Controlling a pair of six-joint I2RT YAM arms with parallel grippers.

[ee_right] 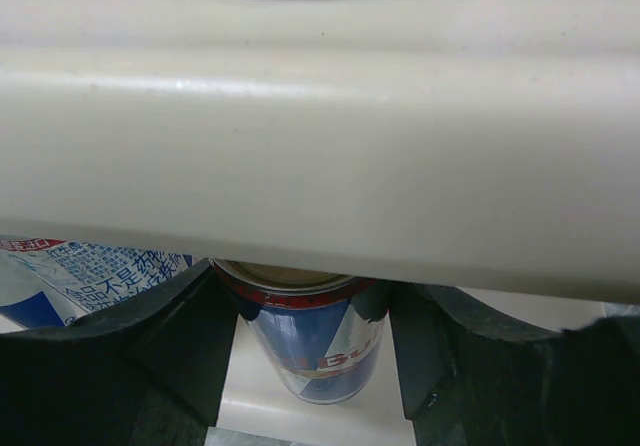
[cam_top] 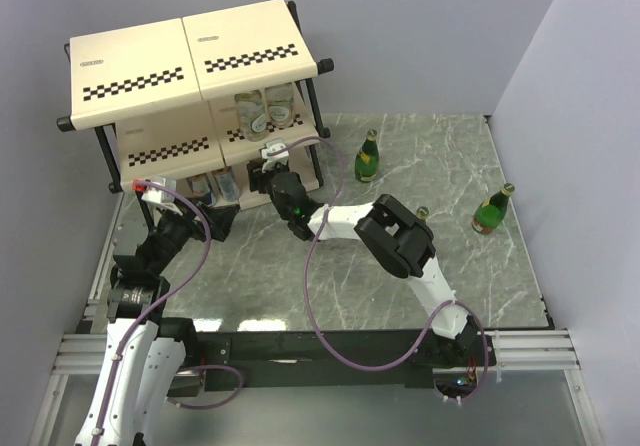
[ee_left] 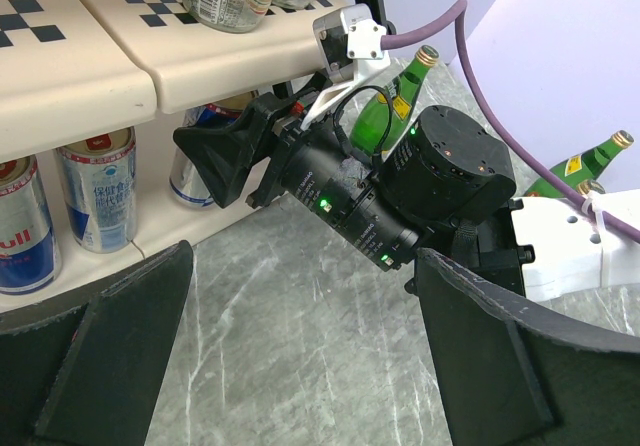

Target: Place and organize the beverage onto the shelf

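Observation:
In the right wrist view, a blue, silver and red can (ee_right: 325, 351) stands upright on the lower board of the shelf (cam_top: 190, 84). My right gripper has one finger on each side of it; whether the pads touch the can does not show clearly. The middle board's lip hides part of its top. Two similar cans, one silver and blue (ee_left: 100, 194) and one at the edge (ee_left: 24, 228), stand on the same board to its left. My left gripper stands open in front of the shelf, empty.
Two clear containers (cam_top: 251, 114) with labels stand on the middle board, above my right gripper. Green bottles stand on the marble table, one behind the right arm (cam_top: 367, 158) and one far right (cam_top: 490, 210); another bottle's top (cam_top: 422, 213) shows beside the arm. The front table is clear.

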